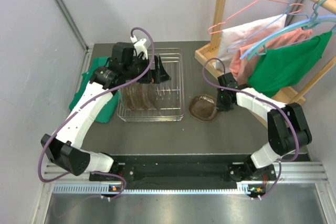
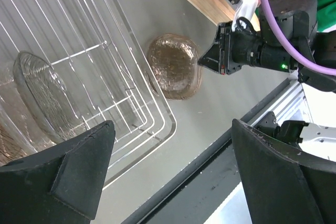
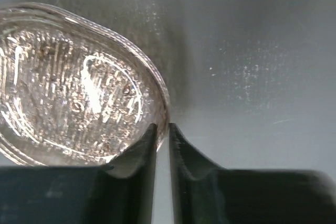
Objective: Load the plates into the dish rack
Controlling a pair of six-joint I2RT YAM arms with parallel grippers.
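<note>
A brown, clear-looking plate [image 1: 203, 108] lies flat on the grey table, just right of the wire dish rack [image 1: 182, 90]. Its near rim [image 3: 164, 98] runs between the fingertips of my right gripper in the right wrist view. Those fingers are close together, a narrow gap between them; whether they press on the rim cannot be told. Several similar plates [image 1: 137, 98] stand upright in the rack's left front part, one of them [image 2: 44, 95] large in the left wrist view. Over the rack, my left gripper is open and empty.
A wooden drying stand [image 1: 215, 24] with hangers and hung cloths [image 1: 294, 64] rises at the right, close to my right arm. Green cloth [image 1: 105, 109] lies left of the rack. The table front is clear.
</note>
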